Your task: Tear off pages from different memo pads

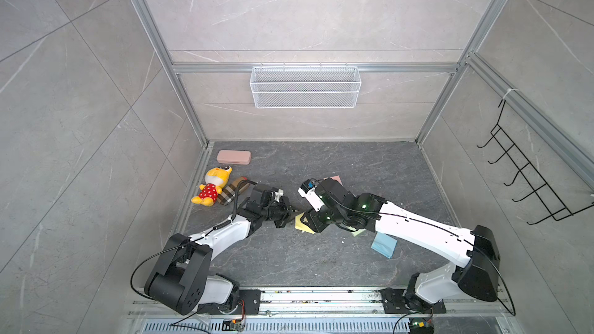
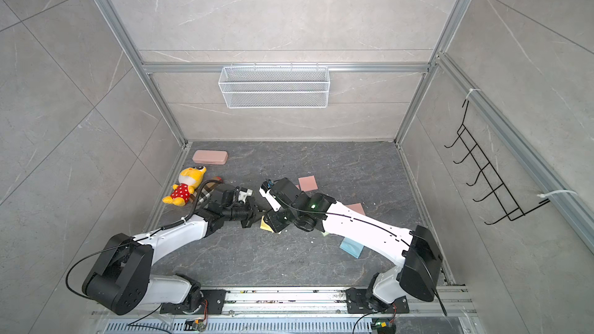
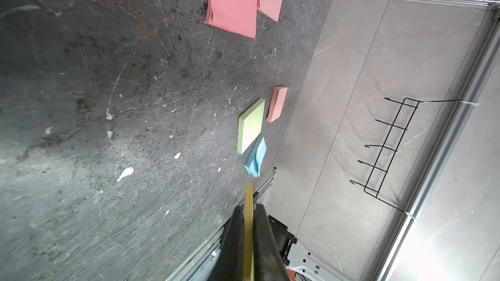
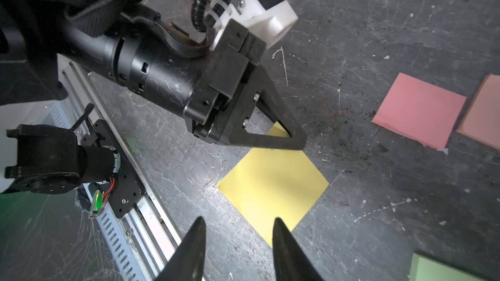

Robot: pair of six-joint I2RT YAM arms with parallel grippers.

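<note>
My left gripper (image 1: 290,217) is shut on a yellow memo pad (image 4: 270,187), which it holds by one corner, turned edge-on in the left wrist view and flat-faced in the right wrist view. My right gripper is open, beside and above the yellow pad, with nothing between its fingers. On the table lie pink pads (image 3: 231,0), a smaller salmon pad (image 3: 276,103), a green pad (image 3: 250,125) and a blue pad (image 3: 254,157) with a lifted sheet.
A plush toy (image 1: 213,185) and a pink case (image 1: 233,157) lie at the back left. A wire basket (image 1: 304,86) hangs on the back wall, a black hook rack (image 1: 526,173) on the right wall. The back middle of the table (image 1: 371,160) is clear.
</note>
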